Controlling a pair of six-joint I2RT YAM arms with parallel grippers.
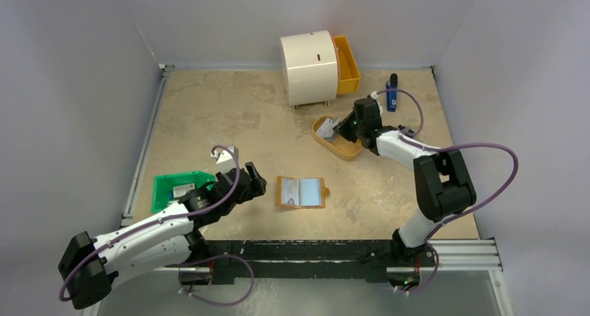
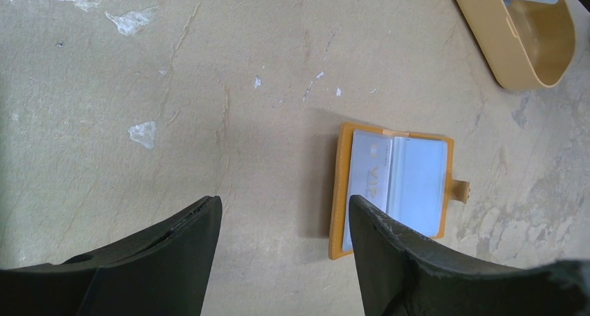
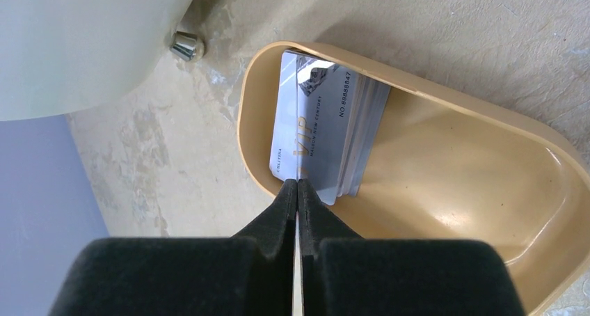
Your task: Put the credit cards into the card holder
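Note:
My right gripper is shut on a thin card (image 3: 298, 114), seen edge-on in the right wrist view. Behind it, several credit cards (image 3: 323, 131) with VIP lettering lean together at one end of a tan oval tray (image 3: 445, 163). From the top view, the right gripper (image 1: 339, 127) is over that tray. The open card holder (image 1: 327, 191) lies at the table's front middle; a VIP card shows in its left side, and its right side looks pale blue. My left gripper is open and empty, to the holder's left.
A white rounded cabinet (image 1: 308, 69) with an orange drawer (image 1: 350, 85) stands behind the tray. At the left is a green basket (image 1: 161, 191) with a boxed item inside. A blue tool (image 1: 392, 97) lies back right. Bare table separates tray and holder.

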